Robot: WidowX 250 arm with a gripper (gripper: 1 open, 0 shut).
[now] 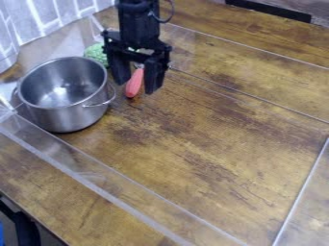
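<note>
My black gripper (137, 77) hangs in the upper left of the camera view, its two fingers apart and pointing down around a pink-red elongated object (134, 85) that lies on the wooden table (218, 144). Whether the fingers touch that object is unclear. A steel pot (64, 94) with wire handles stands just left of the gripper. A green textured object (95, 52) sits behind the pot, partly hidden by the arm.
Clear low walls line the left, front and right of the work area. A white curtain-like surface (38, 24) is at the back left. The middle and right of the table are bare.
</note>
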